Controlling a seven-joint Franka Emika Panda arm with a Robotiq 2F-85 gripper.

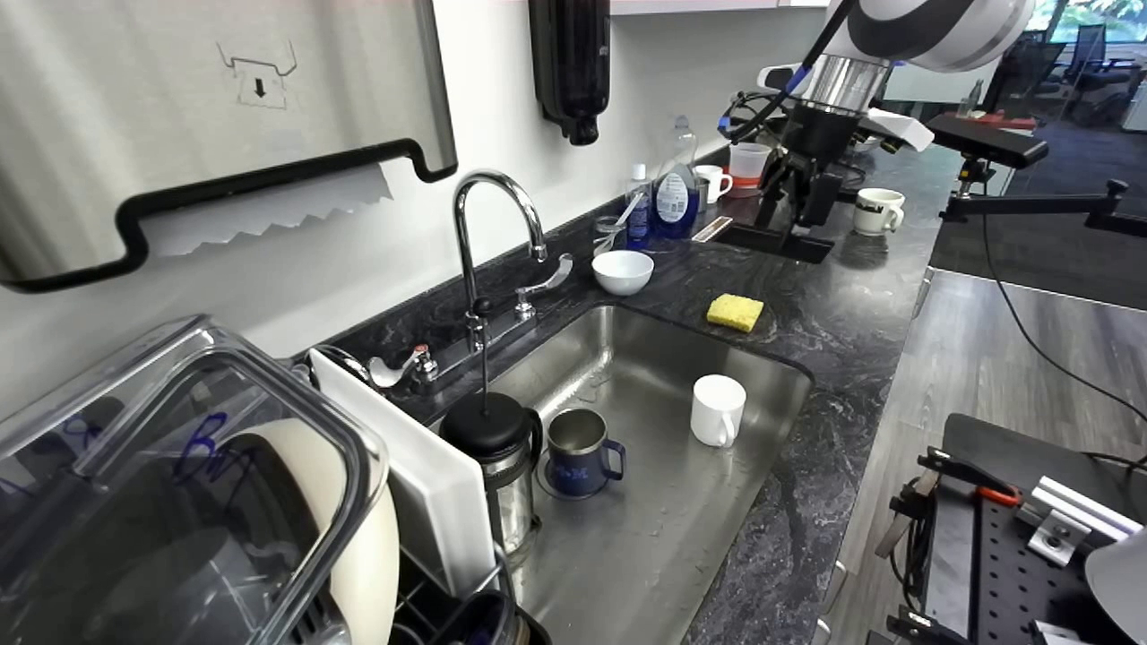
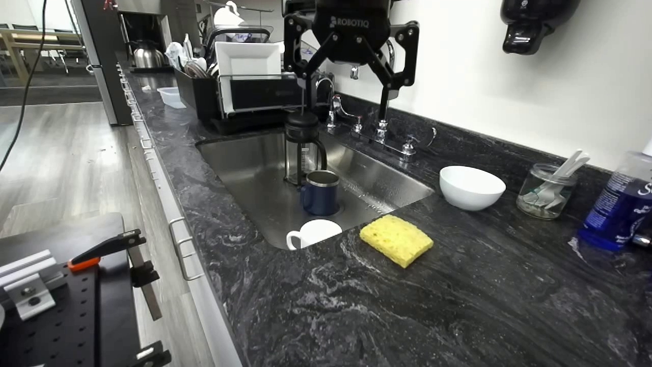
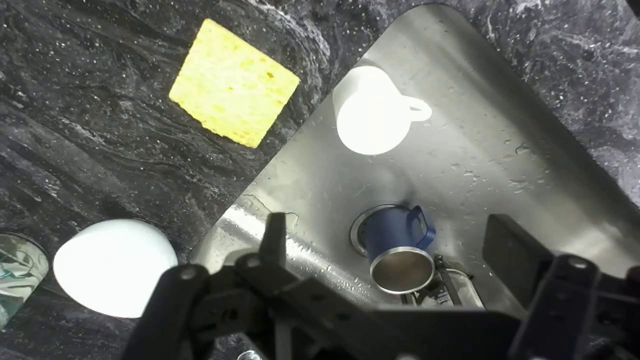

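My gripper [image 2: 346,101] is open and empty, held in the air above the counter, its fingers spread wide on either side of the wrist view. In the sink [image 1: 656,537] stand a white mug [image 3: 372,114] and a dark blue mug [image 3: 393,234] with a steel rim, the latter over the drain. A French press [image 2: 302,147] with a black lid stands beside the blue mug. On the counter by the sink's edge lies a yellow sponge [image 3: 234,84]. A white bowl [image 3: 114,267] sits close by, near the faucet. The gripper touches none of them.
A curved faucet [image 1: 500,177] rises behind the sink. Beyond the bowl are a glass jar of utensils [image 2: 547,192] and a blue soap bottle [image 1: 675,199]. The dish rack [image 2: 201,92] crowds the sink's other end. Another white mug [image 1: 879,211] stands farther along the counter.
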